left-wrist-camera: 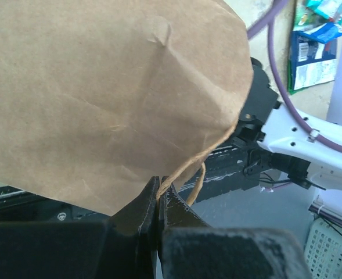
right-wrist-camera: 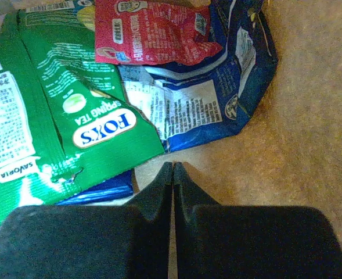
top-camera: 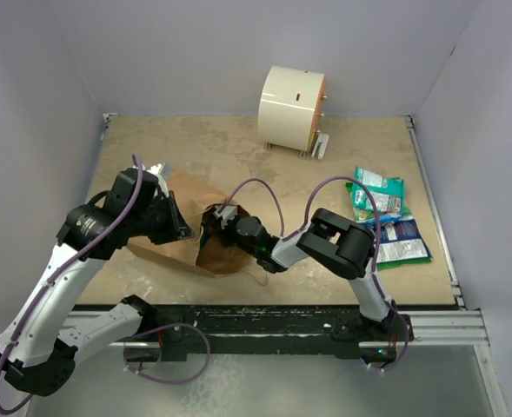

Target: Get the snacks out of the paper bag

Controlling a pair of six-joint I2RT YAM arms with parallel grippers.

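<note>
The brown paper bag (top-camera: 173,254) lies on its side, its mouth facing right. At its upper edge my left gripper (top-camera: 189,233) is shut on the twisted paper handle (left-wrist-camera: 201,156), which runs up to its fingertips in the left wrist view. My right gripper (top-camera: 218,217) reaches into the mouth and is shut, with nothing seen between its fingertips in the right wrist view. Just ahead of those tips lie a green snack pack (right-wrist-camera: 95,119), a dark blue pack (right-wrist-camera: 197,102) and a red pack (right-wrist-camera: 159,32), all on the brown paper.
Teal packs (top-camera: 379,193) and a blue pack (top-camera: 403,241) lie at the table's right side. A white drum-shaped object (top-camera: 291,109) stands at the back. Bare table is free between the bag and the right-hand packs.
</note>
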